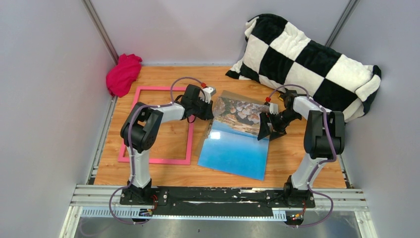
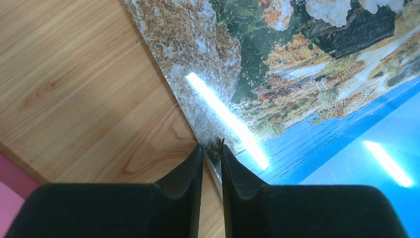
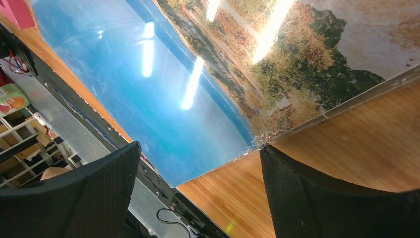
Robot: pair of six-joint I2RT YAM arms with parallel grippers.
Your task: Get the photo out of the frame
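Observation:
The photo (image 1: pixel 240 111), with blue sea and sky in its near part, lies under a clear sheet on a brown backing (image 1: pixel 200 146). My left gripper is shut on the left edge of the photo and sheet stack; whether it grips both layers I cannot tell. At the stack's right edge, my right gripper stands open, its fingertips either side near the blue film's edge. The empty pink frame (image 1: pixel 189 144) lies to the left, beneath my left arm.
A checkered pillow (image 1: pixel 307 59) fills the back right. A red cloth (image 1: pixel 124 74) lies at the back left corner. Bare table (image 1: pixel 319 173) shows at the front right.

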